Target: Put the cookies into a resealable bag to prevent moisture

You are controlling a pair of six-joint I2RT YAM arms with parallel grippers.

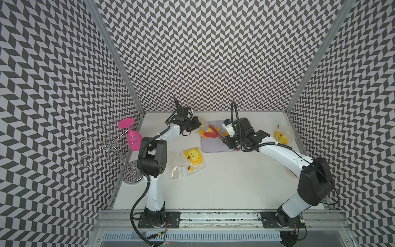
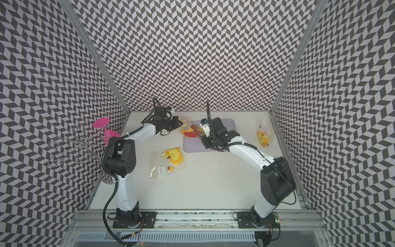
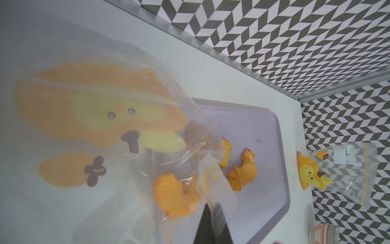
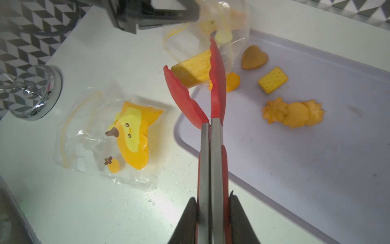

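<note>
My left gripper is shut on the edge of a clear resealable bag with an orange and yellow animal print. The bag stands by the left side of the lilac tray. Tongs with red tips and metal arms are gripped by my right gripper. A yellow rectangular cookie is between the tong tips, near the bag's mouth. On the tray lie a brown heart cookie, a yellow dotted cookie and several orange cookies. Another orange cookie shows beside the bag.
A second printed bag lies flat on the table in front of the tray. A third bag is at the right edge. Far left stands a wire rack with pink items. The front middle of the table is clear.
</note>
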